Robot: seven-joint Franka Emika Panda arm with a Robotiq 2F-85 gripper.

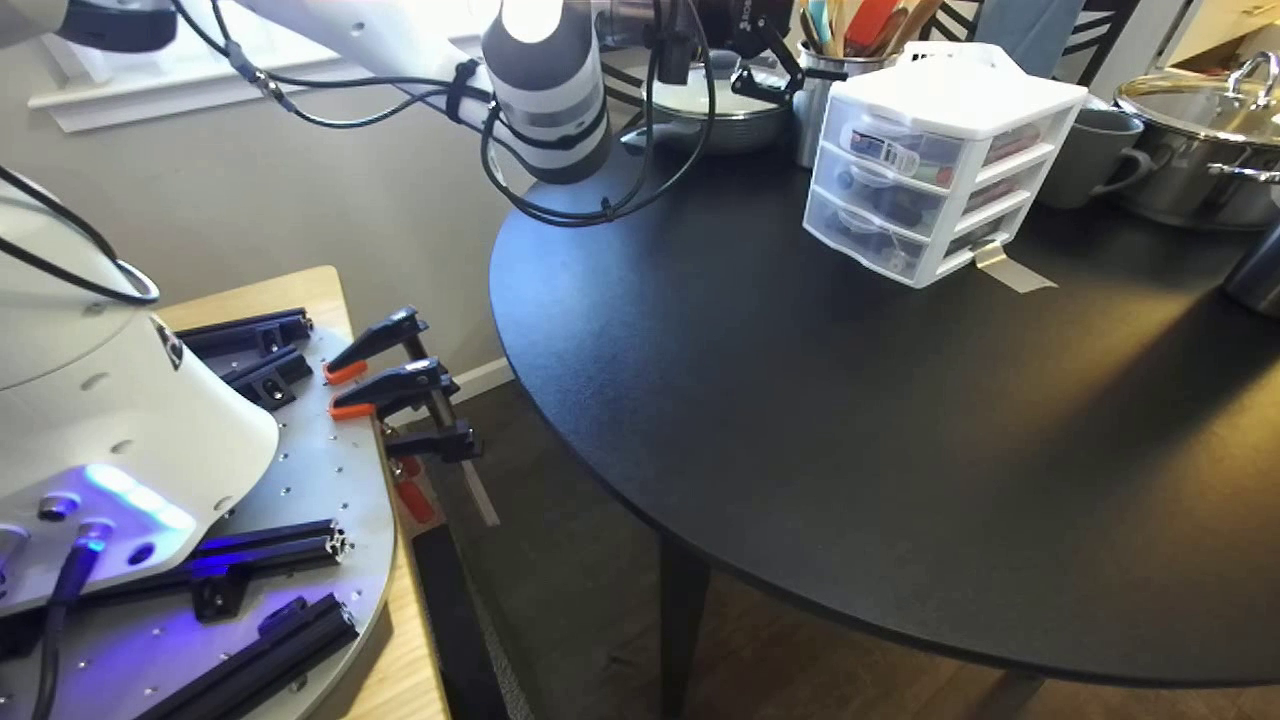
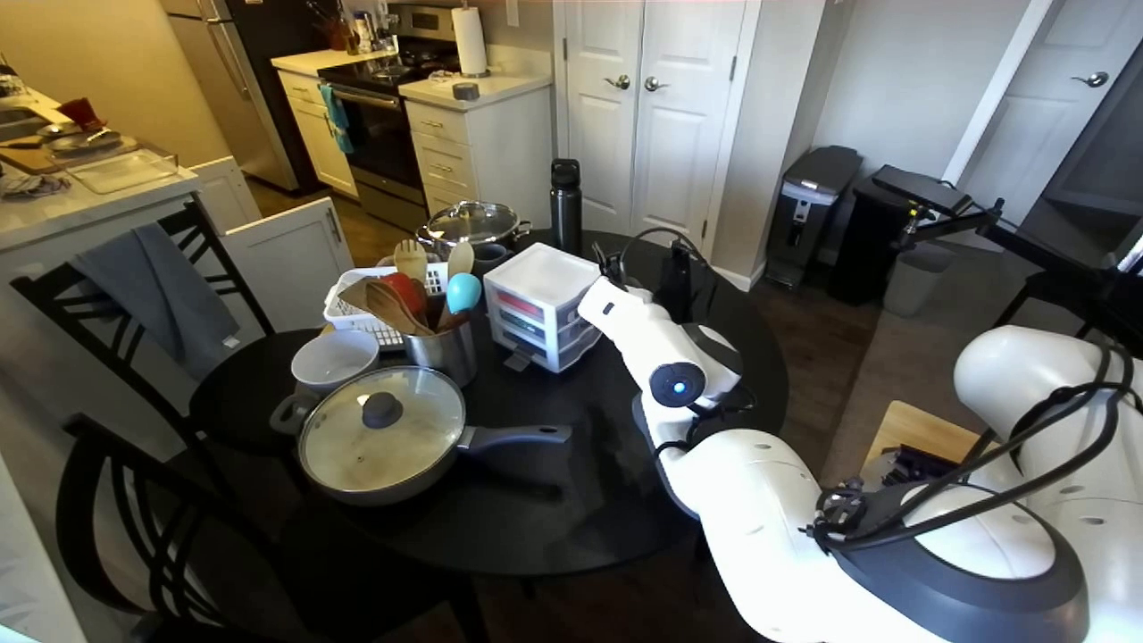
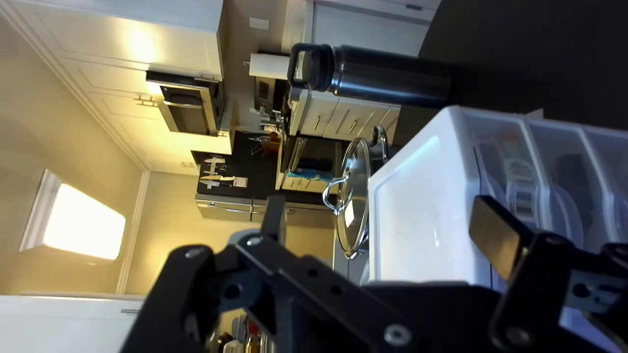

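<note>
My gripper (image 1: 768, 74) hangs above the far part of the table in exterior view 1, to the left of a white drawer unit (image 1: 954, 90). In the wrist view the two fingers of my gripper stand wide apart, so it is open. No object is held; the unit's white top (image 3: 424, 206) shows beyond the gap. Clear drawer fronts with small items inside face the right of the wrist view. Exterior view 2 shows the same drawer unit (image 2: 546, 273) standing upright, its drawers appearing closed.
A lidded pan (image 2: 380, 434), a utensil holder (image 2: 445, 348), a white bowl (image 2: 334, 359) and a basket crowd one side. A steel pot (image 1: 1218, 144), a grey mug (image 1: 1086, 156) and a dark bottle (image 2: 565, 204) stand behind the unit. The table's front (image 1: 900, 456) is bare.
</note>
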